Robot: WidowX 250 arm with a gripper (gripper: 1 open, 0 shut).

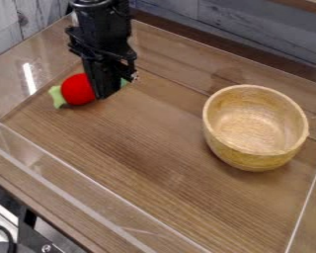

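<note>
The black gripper (106, 81) hangs at the upper left, shut, just above and right of a red round object (76, 90) on the wooden table. A small pale green piece (58, 97) shows at the red object's left. Another bit of green shows behind the gripper to its right, mostly hidden. Whether the fingers touch the red object, I cannot tell.
A wide tan bowl (253, 126) stands at the right. The middle and front of the table (161, 198) are clear. A wall runs along the back, and a dark cable lies at the lower left.
</note>
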